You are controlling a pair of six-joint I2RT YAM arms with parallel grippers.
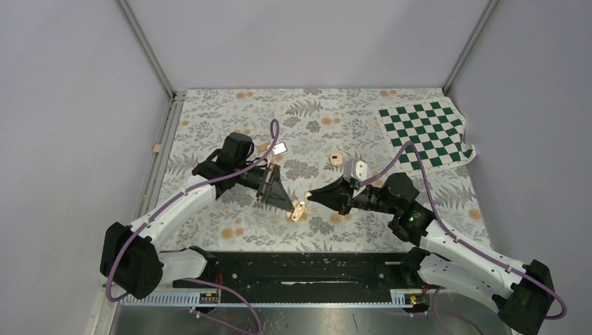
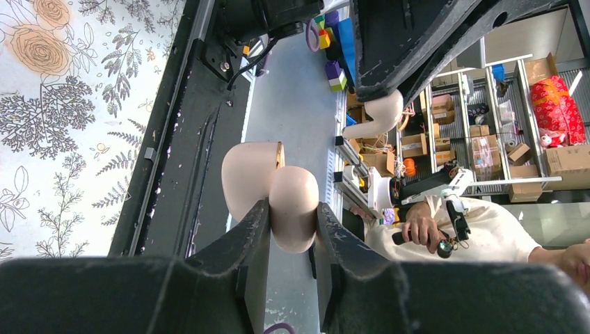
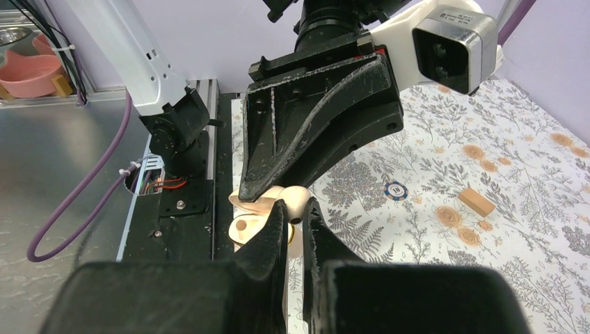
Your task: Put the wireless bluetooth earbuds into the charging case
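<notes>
My left gripper (image 1: 291, 208) is closed around the cream charging case (image 1: 299, 211), holding it above the table with its lid raised. In the left wrist view the case (image 2: 293, 209) sits between the fingertips. A cream earbud (image 2: 383, 115) is pinched at the tip of my right gripper, which comes in from the upper right there. From the right wrist view, the earbud (image 3: 296, 200) shows between the tips of my right gripper, in front of the case (image 3: 245, 227) and overlapping it. In the top view my right gripper (image 1: 310, 195) and the case are a small gap apart.
A green-and-white checkered sheet (image 1: 426, 132) lies at the back right. A small pale item (image 1: 336, 159) rests mid-table. In the right wrist view a poker chip (image 3: 396, 191) and a wooden block (image 3: 476, 202) lie on the patterned cloth (image 3: 431, 163).
</notes>
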